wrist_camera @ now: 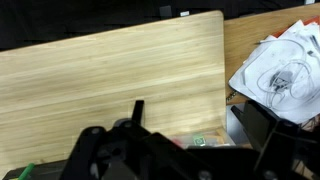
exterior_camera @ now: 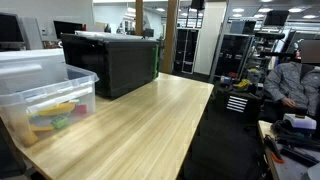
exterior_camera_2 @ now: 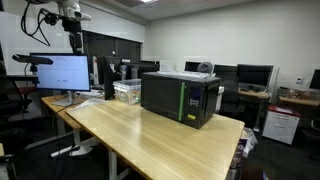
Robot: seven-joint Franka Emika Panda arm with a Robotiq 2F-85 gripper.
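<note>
In the wrist view my gripper is open, its two black fingertips wide apart with nothing between them. Below it lies the bare, light wooden tabletop (wrist_camera: 110,70). A clear plastic bin (exterior_camera: 50,105) holding several yellow, green and red items stands at the near left of the table in exterior view 1. Exterior view 2 has that bin (exterior_camera_2: 127,92) at the table's far end. Beside it is a large black box-shaped appliance (exterior_camera_2: 180,97) with a green stripe; papers lie on top.
White papers with a looped cable (wrist_camera: 283,75) lie beyond the table's end at the right of the wrist view. A monitor (exterior_camera_2: 62,72) stands behind the table's far end in exterior view 2. Most of the tabletop (exterior_camera: 135,125) is clear.
</note>
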